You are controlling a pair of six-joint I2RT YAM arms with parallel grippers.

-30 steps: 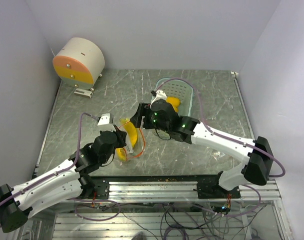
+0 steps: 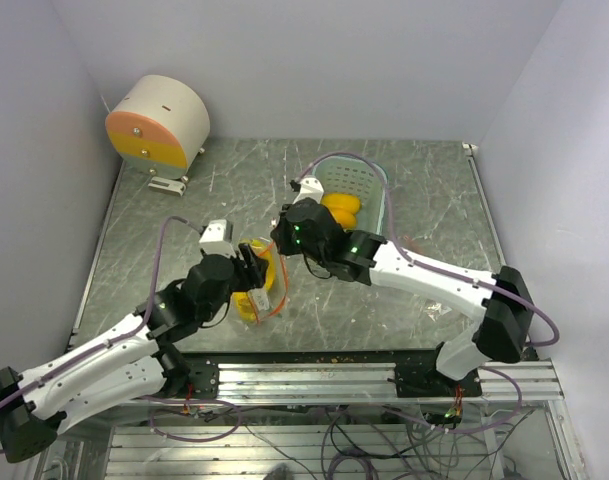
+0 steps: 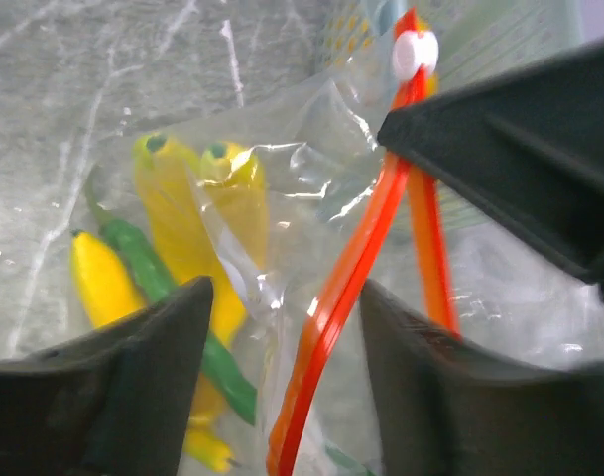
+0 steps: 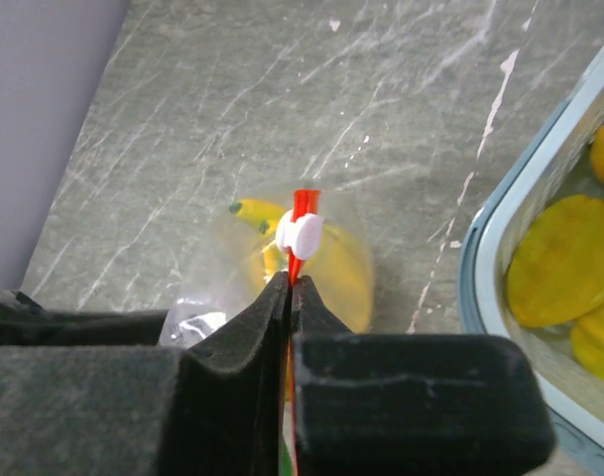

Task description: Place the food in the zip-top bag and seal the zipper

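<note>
The clear zip bag (image 3: 282,178) with a red-orange zipper (image 3: 336,297) stands on the counter, holding yellow food (image 3: 182,218) and a green pepper (image 3: 143,258). My right gripper is shut on the zipper's top end, by its white slider (image 4: 300,232). My left gripper (image 2: 254,263) is part open, its blurred fingertips low in its own view either side of the zipper strip.
A pale basket (image 4: 510,198) with yellow food stands right of the bag, behind the right arm. A white-and-orange rounded box (image 2: 159,115) is at the back left. The counter's left part is otherwise clear.
My right gripper has shut at the zipper end and shifted slightly left. My left gripper has opened and moved a little right.
</note>
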